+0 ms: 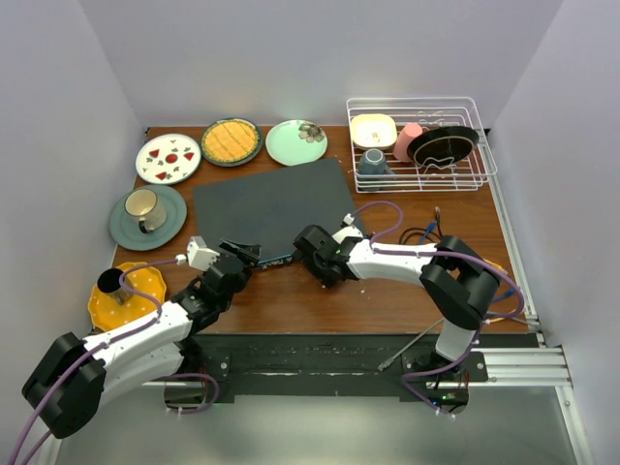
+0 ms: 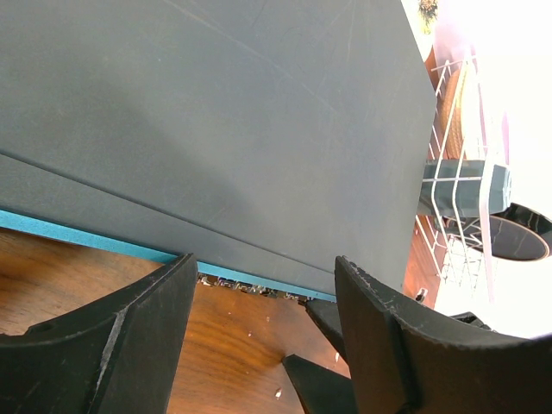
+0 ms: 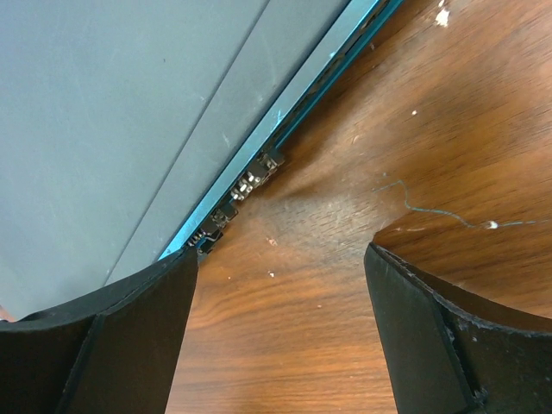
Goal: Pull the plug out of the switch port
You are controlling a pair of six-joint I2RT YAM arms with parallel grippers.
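A dark grey slab (image 1: 266,208) with a blue front strip (image 2: 78,237) lies on the wooden table (image 1: 378,310). Small metal port parts (image 3: 257,172) line that strip; I cannot make out a plug among them. My left gripper is open at the strip's left stretch, nothing visible held. My right gripper stands at the front edge, fingers apart, with wood between them and the strip's end and part of the slab beyond them.
A dish rack (image 1: 421,179) with dishes is at the back right, plates (image 1: 291,140) at the back, and a mug (image 1: 143,208) and yellow dish (image 1: 136,295) at left. Cables (image 1: 426,232) lie right of the slab.
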